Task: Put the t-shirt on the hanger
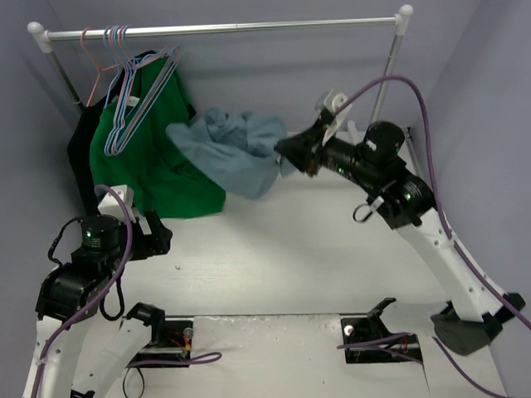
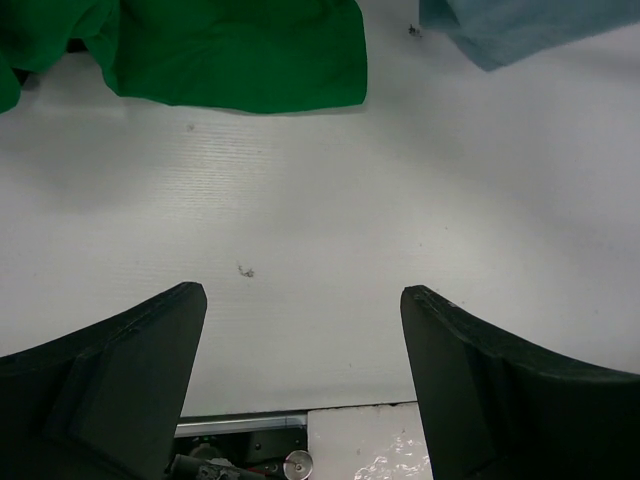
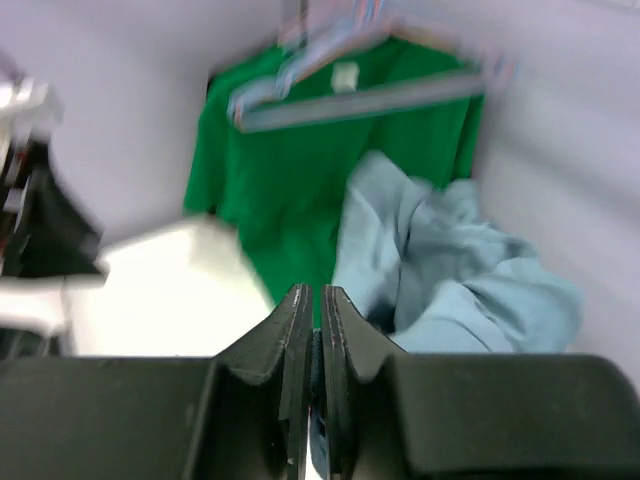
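Observation:
A blue-grey t-shirt (image 1: 228, 149) hangs in the air above the middle of the table, its top right gathered at my right gripper (image 1: 294, 153), whose fingers are closed on the cloth, as the right wrist view (image 3: 320, 330) also shows. My left gripper (image 1: 153, 236) stands open and empty at the left front, over bare table in the left wrist view. Several plastic hangers (image 1: 133, 99) in pink and blue hang at the left end of the rail (image 1: 232, 27).
A green garment (image 1: 149, 186) hangs from the rail at the back left with a black one behind it. The rack's right post (image 1: 383, 75) stands behind my right arm. The table's middle and front (image 1: 232, 274) are clear.

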